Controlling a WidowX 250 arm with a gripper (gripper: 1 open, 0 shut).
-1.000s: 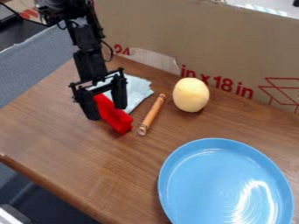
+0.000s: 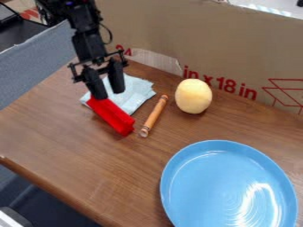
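My black gripper [image 2: 106, 83] hangs at the upper left, its fingers pointing down just above a red object [image 2: 112, 115] and a folded pale blue cloth [image 2: 135, 94]. The fingers are apart, with nothing visible held between them. The red object lies along the near left edge of the cloth. A short wooden rod [image 2: 154, 115] lies right of these, and a pale yellow, egg-like object [image 2: 193, 96] rests behind it to the right. A blue plate [image 2: 213, 186] sits at the front right.
A cardboard sheet [image 2: 225, 44] with red print stands along the back of the wooden table [image 2: 71, 164]. A grey surface [image 2: 30, 75] borders the table at the left. The table's near left and middle are bare.
My gripper has risen from around the red object and shifted slightly back, uncovering more of it. The red object looks to be in about the same place.
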